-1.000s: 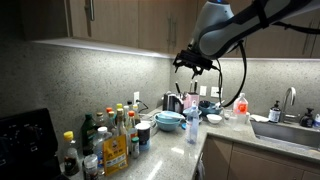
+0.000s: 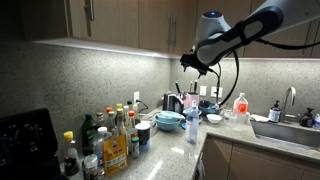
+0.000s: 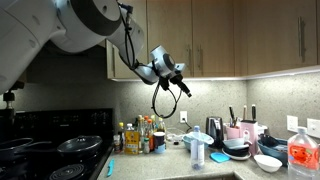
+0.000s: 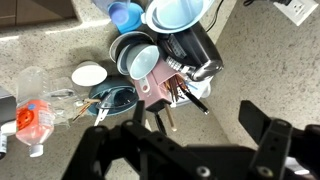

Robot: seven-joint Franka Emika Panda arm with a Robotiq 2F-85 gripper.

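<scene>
My gripper is high above the counter's far corner with its black fingers [image 4: 258,122] spread apart. Nothing shows between them. Exterior view 1 has the gripper [image 2: 199,68] in front of the upper cabinets, well clear of the counter. From the other side, the same gripper [image 3: 185,82] hangs over the corner. Below it, in the wrist view, are a pink utensil holder [image 4: 151,92], a dark kettle [image 4: 193,52] and a pale blue dish basin [image 4: 175,12]. A clear bottle with an orange label [image 4: 35,115] lies towards the left of that view.
Several sauce bottles [image 2: 120,128] line the wall. A light blue bottle [image 3: 197,150] stands near the counter's front edge. Upper cabinets [image 3: 213,38] are close behind the arm. The sink [image 2: 285,132] is to the right. Bare counter [image 2: 165,160] lies in front of the bottles.
The arm and gripper have shifted slightly downward, and the hanging cable has swung a little. The counter items have not moved.
</scene>
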